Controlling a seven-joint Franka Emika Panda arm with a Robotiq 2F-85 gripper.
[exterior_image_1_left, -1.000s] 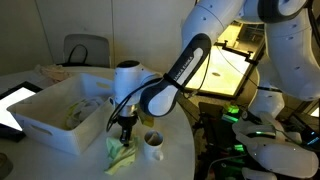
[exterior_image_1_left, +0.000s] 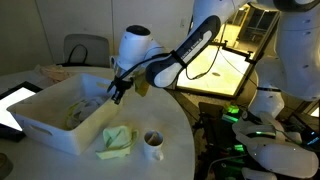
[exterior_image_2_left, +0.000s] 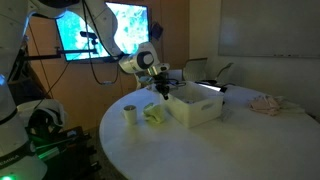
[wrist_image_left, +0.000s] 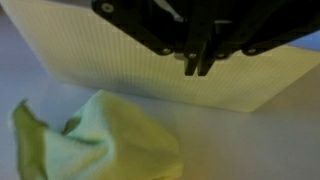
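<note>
My gripper (exterior_image_1_left: 116, 97) hangs at the near right rim of the white box (exterior_image_1_left: 48, 136), higher than the table. In the wrist view its dark fingers (wrist_image_left: 205, 64) are close together in front of a pale ribbed wall, and nothing can be made out between them. A light green cloth (exterior_image_1_left: 117, 141) lies crumpled on the table beside the box. It also shows below and to the left of the fingers as a rumpled cloth (wrist_image_left: 125, 140), apart from them.
A white mug (exterior_image_1_left: 153, 148) stands to the right of the cloth. The box holds some small items, hard to make out. Behind it are a dark bag and a grey chair (exterior_image_1_left: 86, 47). A pink cloth (exterior_image_2_left: 278, 105) lies at the far table end.
The gripper was down at the cloth; it has since risen and moved back to the box rim. The cloth stays on the table, its folds slightly changed.
</note>
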